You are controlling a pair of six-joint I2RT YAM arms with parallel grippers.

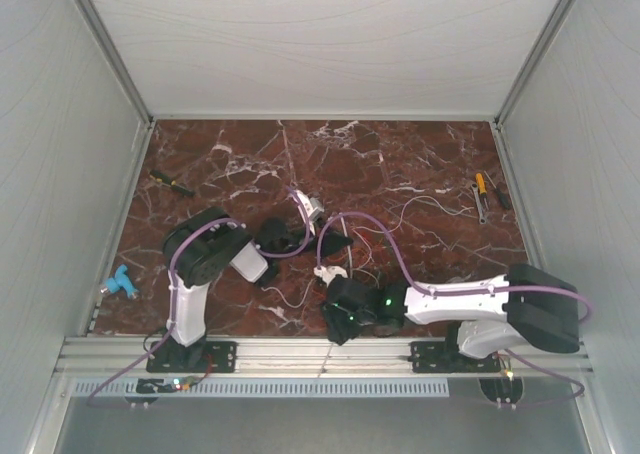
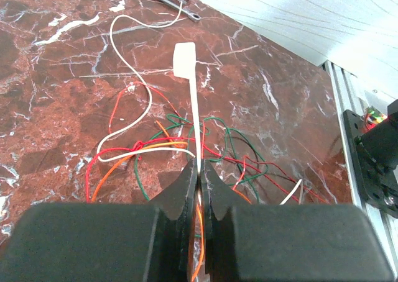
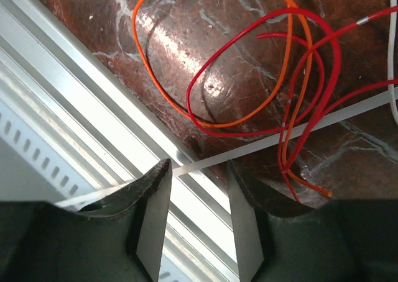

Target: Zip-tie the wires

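Observation:
A white zip tie (image 2: 193, 95) stands up from my left gripper, whose fingers are shut on it above tangled red, orange, green and white wires (image 2: 143, 148). In the right wrist view the tie's clear strap (image 3: 249, 148) runs across the frame, under red and orange wires (image 3: 267, 120) at the right and out over the metal rail. My right gripper is part open at the strap by the table's front edge; whether it touches the strap I cannot tell.
Tools (image 1: 482, 194) lie at the back right, a screwdriver (image 1: 170, 182) at the left, and a blue object (image 1: 118, 282) at the front left. The back middle of the table (image 1: 340, 154) is clear. The metal rail (image 3: 99, 139) borders the front.

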